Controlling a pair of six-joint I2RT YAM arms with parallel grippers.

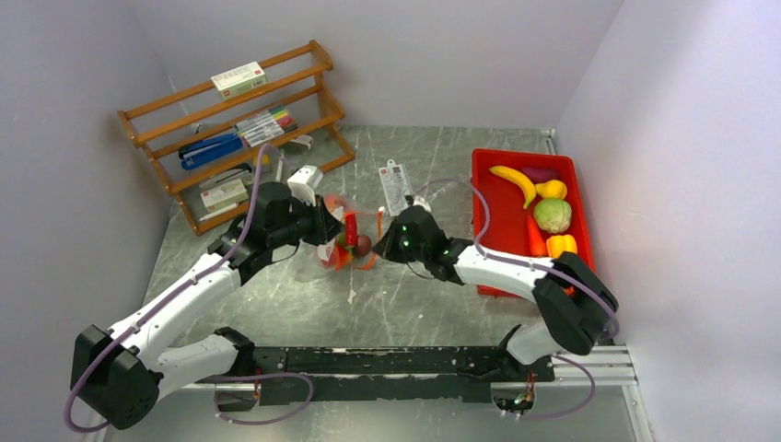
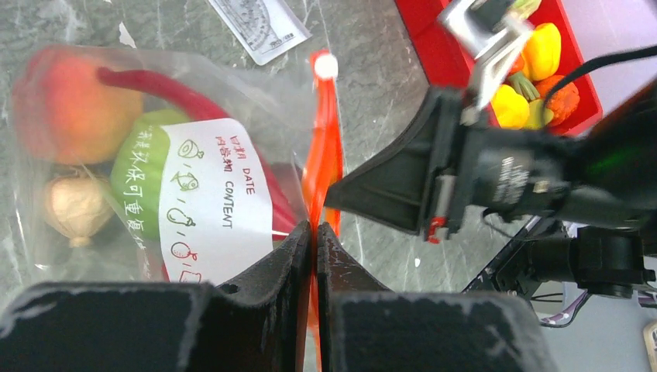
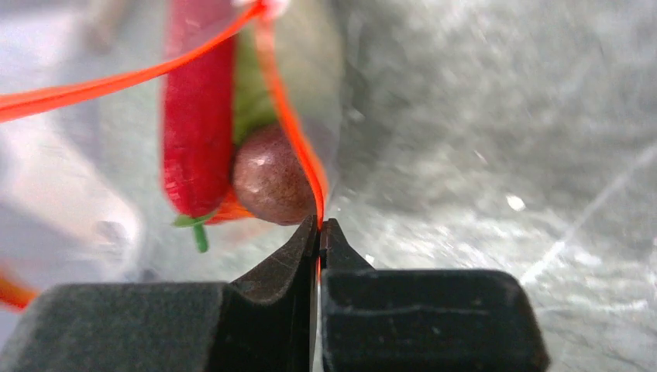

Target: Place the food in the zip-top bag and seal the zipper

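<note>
The clear zip top bag (image 2: 213, 209) stands with its orange-edged mouth facing up between the two grippers. Through its film show a red chili (image 3: 197, 132), a dark brown round food (image 3: 267, 174), a green food (image 2: 135, 163), an orange-red round food (image 2: 85, 105) and an onion-like bulb (image 2: 77, 205). My left gripper is shut on one side of the orange zip edge (image 2: 319, 170). On the opposite side, my right gripper is shut, with the thin orange strip running between its fingertips. In the top view both arms partly cover the bag.
A red bin (image 1: 497, 221) with several more foods stands on the right. Behind the bag lies a flat printed card (image 1: 395, 187). The wooden rack (image 1: 327, 106) occupies the back left. Grey table (image 1: 414, 318) in front is mostly clear.
</note>
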